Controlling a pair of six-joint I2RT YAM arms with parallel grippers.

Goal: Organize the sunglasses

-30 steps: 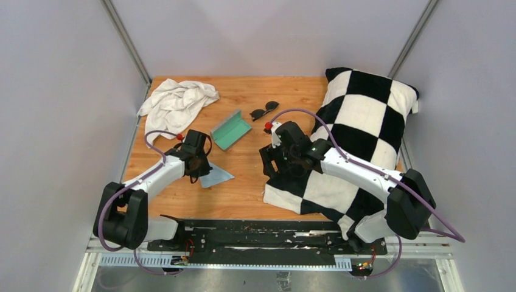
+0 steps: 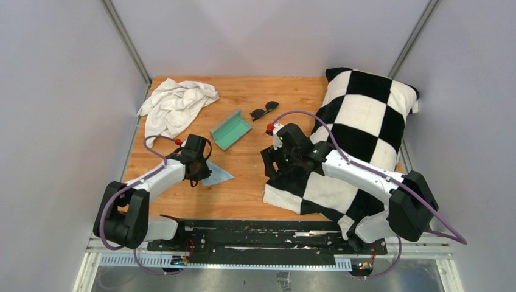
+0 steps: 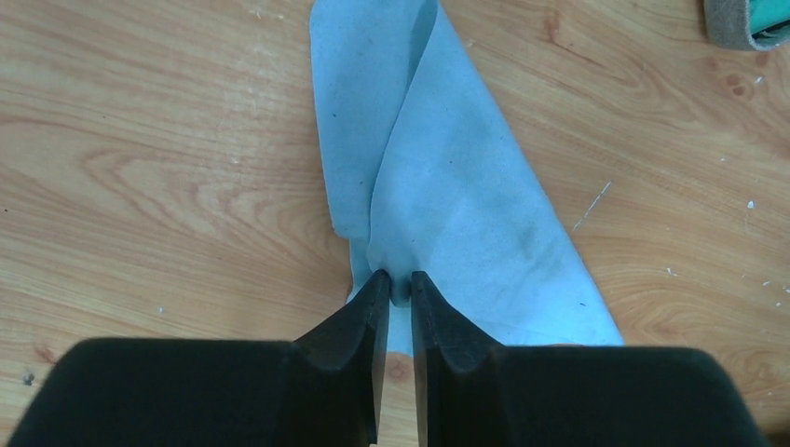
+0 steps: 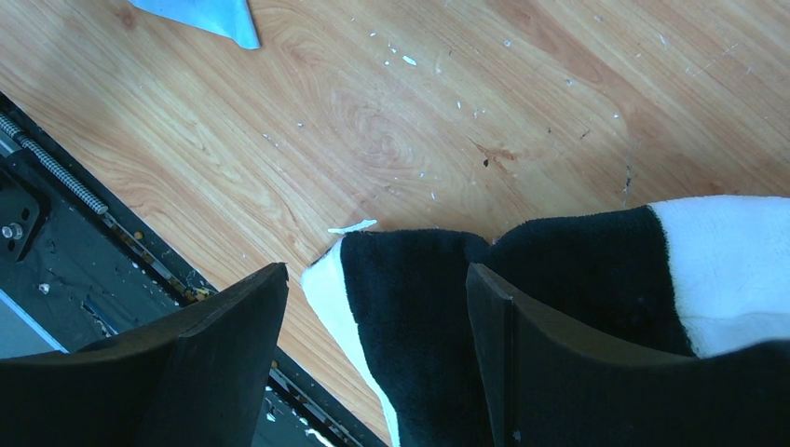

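Note:
Dark sunglasses lie at the back of the table in the top view. An open case with a green inside stands to their left, nearer the front. My left gripper is low over a folded light-blue cloth. Its fingertips are close together with a small fold of that cloth between them; whether they pinch it is unclear. My right gripper stands wide open above the corner of a black-and-white checkered cloth, and nothing shows clasped between its fingers.
A crumpled white cloth lies at the back left. The checkered cloth covers the table's right side. Bare wood runs through the middle. A black rail borders the front edge.
The left gripper moved slightly toward the front over the blue cloth. The right arm has barely moved. Sunglasses and case have not moved.

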